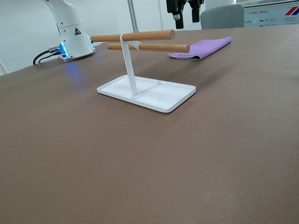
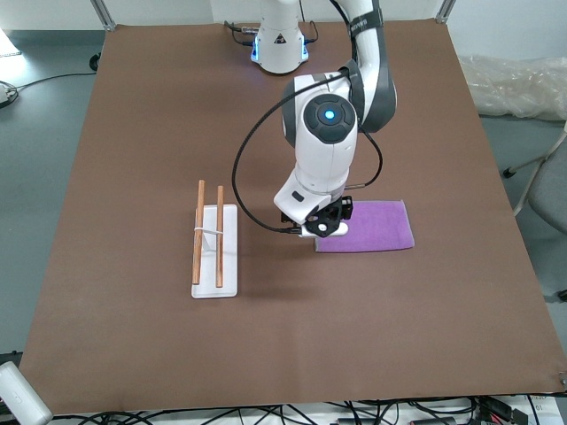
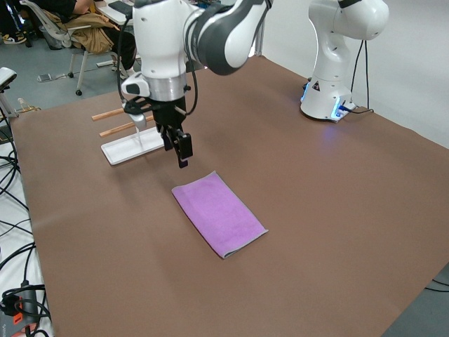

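A white stand (image 2: 227,266) with two wooden bars (image 2: 198,239) sits left of centre in the left view, and appears near in the top view (image 1: 159,100). A folded purple cloth (image 2: 381,230) lies to its right, shown flat and apart in the right view (image 3: 217,210). My black gripper (image 1: 185,18) hangs above the table between stand and cloth, its fingers pointing down and apart, with nothing seen between them in the top view.
The arm's white base (image 3: 321,98) stands at the back of the brown table (image 2: 133,336). Cables and equipment run along the front edge. The rest of the tabletop is clear.
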